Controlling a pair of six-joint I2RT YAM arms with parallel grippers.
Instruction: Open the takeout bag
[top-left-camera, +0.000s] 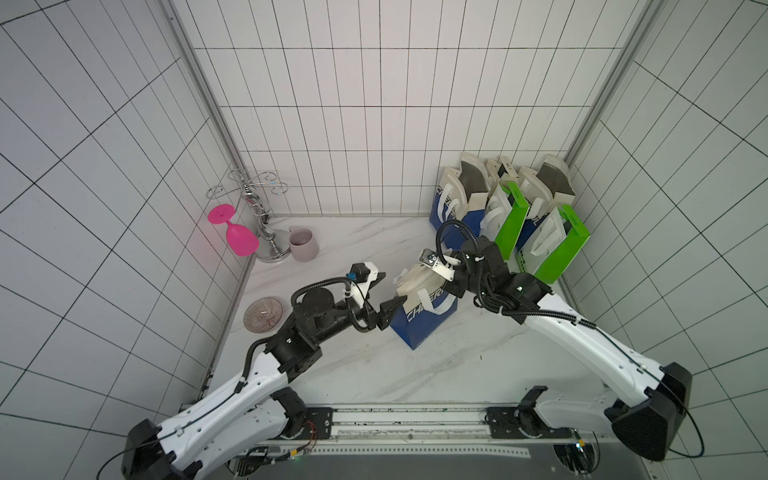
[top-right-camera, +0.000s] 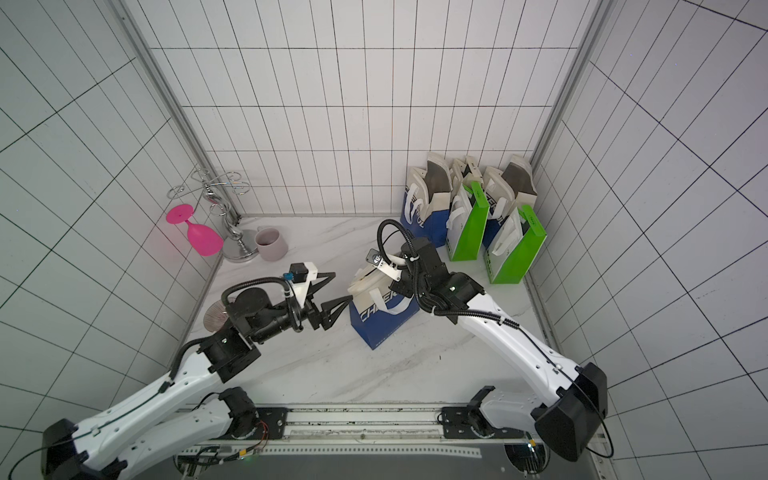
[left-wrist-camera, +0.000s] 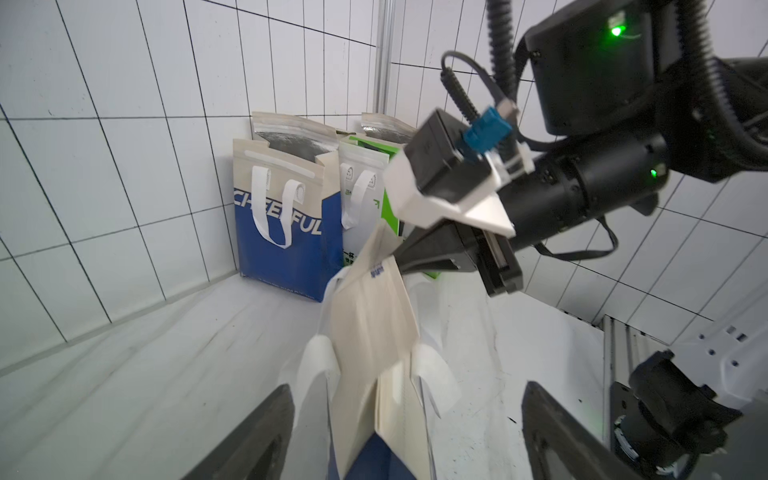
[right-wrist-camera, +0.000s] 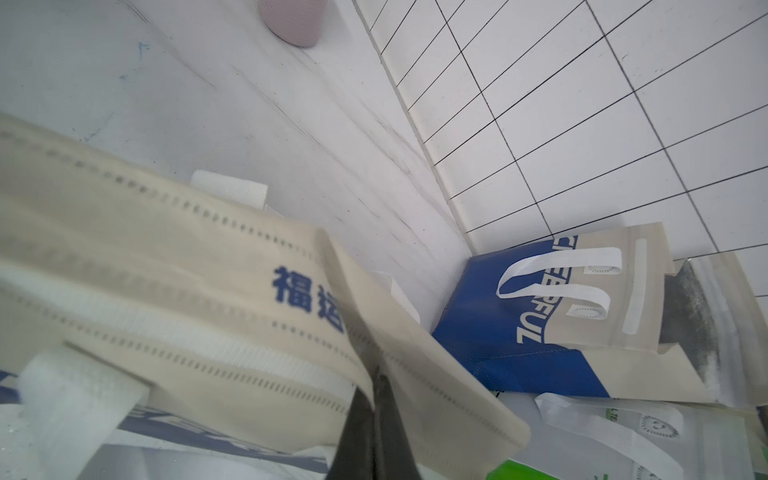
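Observation:
The takeout bag (top-left-camera: 426, 322), blue below with a cream top and white handles, stands in the middle of the table. In the right wrist view, my right gripper is shut on the cream top edge, and the flap (right-wrist-camera: 304, 272) lies folded over with dark lettering. My left gripper is open, back from the bag's left end. Between its spread fingers the left wrist view shows the bag's cream top (left-wrist-camera: 372, 320), apart from them. The bag's mouth looks folded together; its inside is hidden.
Several upright bags, including a blue one (left-wrist-camera: 280, 216) and a green-sided one (top-left-camera: 552, 244), stand at the back right. A mug (top-left-camera: 303, 245), a metal stand with a pink goblet (top-left-camera: 240, 238) and a round coaster (top-left-camera: 263, 314) are at the left. The front table is clear.

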